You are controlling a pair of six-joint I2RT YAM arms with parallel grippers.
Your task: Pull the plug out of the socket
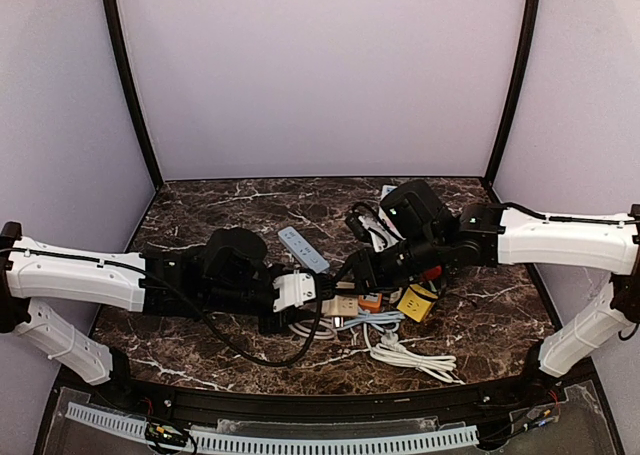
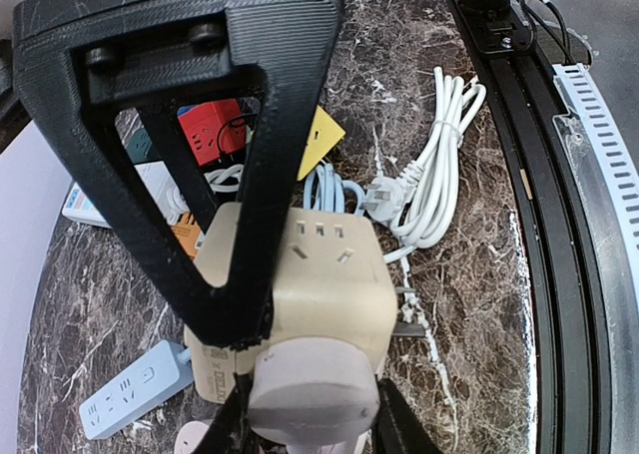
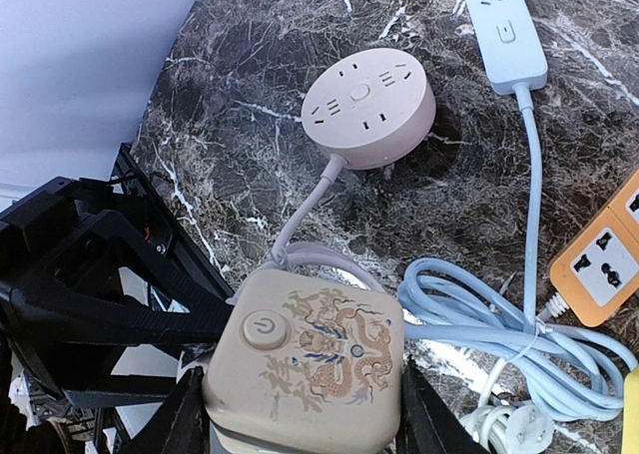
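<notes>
A beige cube socket with slots on its faces is held above the table by my right gripper, shut on its sides. In the right wrist view, its top shows a dragon print and a round button. My left gripper is shut on a pale, rounded plug, which lies right against the cube in the left wrist view. Whether the plug's prongs sit in the cube's slots is hidden. From above, the two grippers meet at the middle of the table, and the cube shows only partly beneath them.
A round pink power strip, a blue strip and an orange strip lie on the marble table. Coiled blue cable, coiled white cable and a yellow block are close by. The table's far left is clear.
</notes>
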